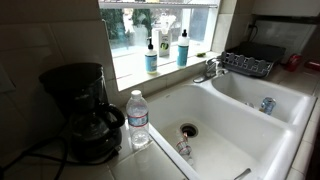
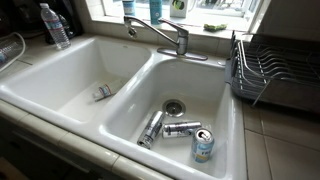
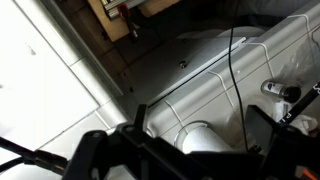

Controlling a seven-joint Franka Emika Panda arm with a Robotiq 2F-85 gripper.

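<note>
In the wrist view my gripper shows as two dark, blurred fingers at the bottom, set wide apart. No object is visible held between them; a white round object (image 3: 203,138) appears beyond the gap. Neither exterior view has the gripper in it. A clear water bottle (image 1: 137,119) stands upright on the counter by the sink. In one basin lies a clear crushed bottle or cup (image 2: 102,93). The other basin contains an upright can (image 2: 203,146) and two cans on their sides, including one near the drain (image 2: 182,129).
A black coffee maker (image 1: 88,115) stands left of the bottle. The faucet (image 2: 180,40) rises behind the basins' divider, and a dish rack (image 2: 272,72) sits at the right. Soap bottles (image 1: 152,55) line the windowsill. A thin cable (image 3: 238,90) crosses the wrist view.
</note>
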